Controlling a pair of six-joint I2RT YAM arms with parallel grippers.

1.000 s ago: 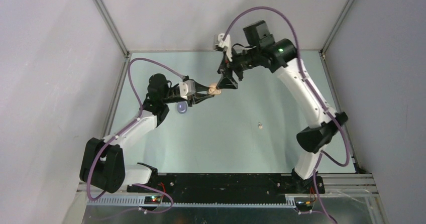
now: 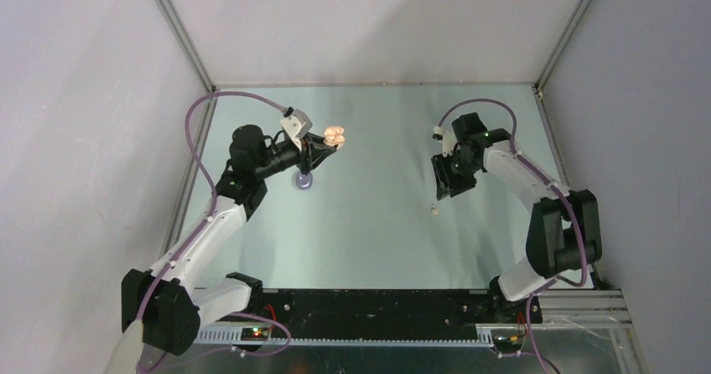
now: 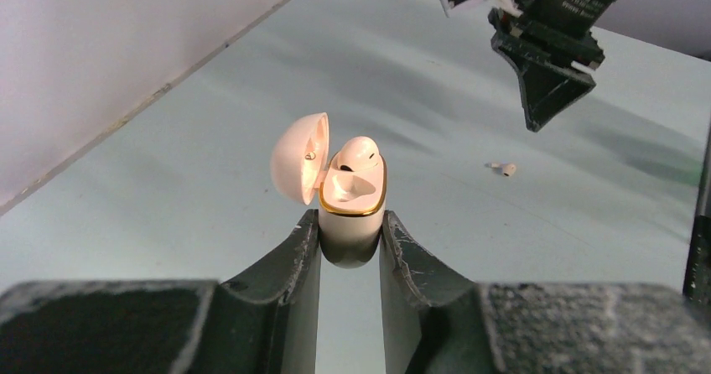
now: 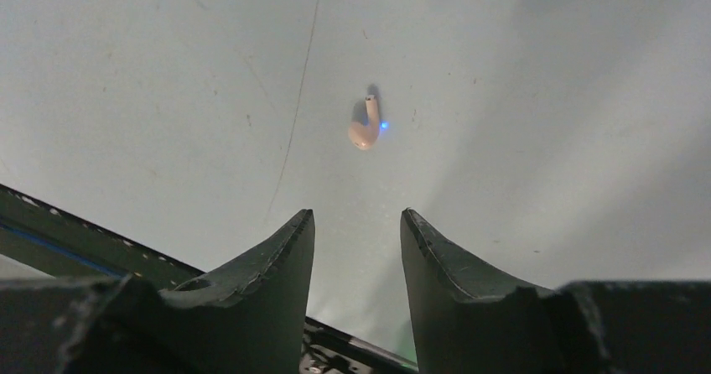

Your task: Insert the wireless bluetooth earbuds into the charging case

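My left gripper is shut on the pale pink charging case, held above the table with its lid open. In the left wrist view one earbud sits in the case; the other cavity looks empty. A loose earbud lies on the table, stem toward the back in the top view. My right gripper hangs just behind this earbud, pointing down and open, with nothing between its fingers.
A purple round object lies on the table under the left arm. The middle and front of the pale table are clear. Walls and metal rails border the sides.
My right gripper has moved from beside the case rightward and down to above the loose earbud. My left gripper has drawn back slightly to the left with the case.
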